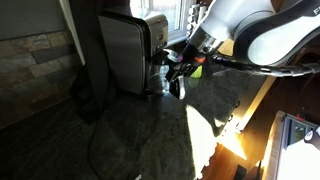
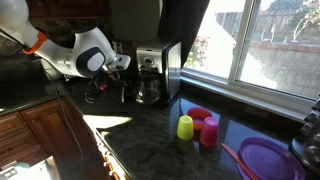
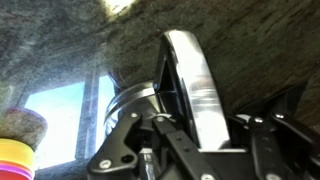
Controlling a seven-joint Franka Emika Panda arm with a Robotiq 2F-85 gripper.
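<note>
A silver and black coffee maker (image 2: 158, 58) stands on the dark counter, with a glass carafe (image 2: 150, 92) low at its front. In the wrist view, the carafe's black handle with its bright metal strip (image 3: 196, 82) rises between my fingers, and the carafe's round metal rim (image 3: 128, 100) shows beside it. My gripper is shut on this handle. From the side, the gripper (image 1: 176, 74) is close in front of the coffee maker. The carafe's body is mostly hidden in exterior view 1.
A yellow-green cup (image 2: 185, 127), a pink cup (image 2: 209, 132) and a red bowl (image 2: 198, 114) stand right of the coffee maker. A purple plate (image 2: 270, 160) lies farther right. The counter (image 1: 130, 140) before the machine is largely clear.
</note>
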